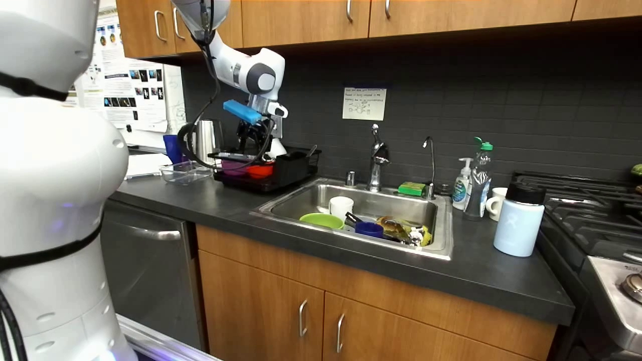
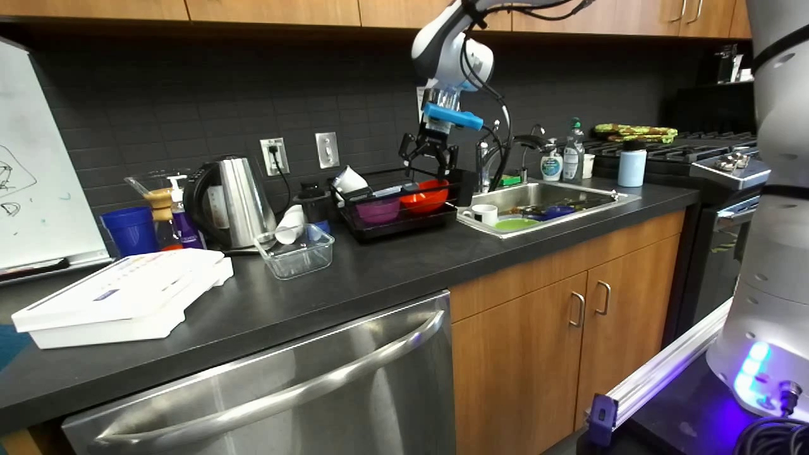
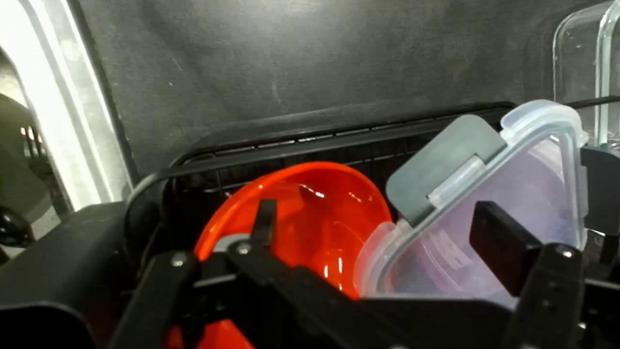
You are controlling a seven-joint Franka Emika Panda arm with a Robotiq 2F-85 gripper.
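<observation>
Above the black dish rack (image 2: 394, 221) hangs my gripper, open, its two fingers wide apart. In the wrist view one finger (image 3: 264, 224) shows over the red bowl (image 3: 325, 215). The other finger (image 3: 503, 247) is over a clear lid with grey clips (image 3: 444, 168). That lid rests tilted in the rack and overlaps the red bowl's rim. Beside the bowl sits a purple bowl (image 2: 377, 212), mostly covered by the lid in the wrist view. Between my fingers nothing is held.
The sink (image 1: 443, 231) holds a white mug (image 1: 341, 206), a green bowl (image 1: 322, 220) and a blue cup (image 1: 368, 228). A glass container (image 2: 301, 254) and a kettle (image 2: 243, 201) stand beside the rack. Upper cabinets (image 1: 301, 23) overhang the arm. Counter in front of the rack is clear.
</observation>
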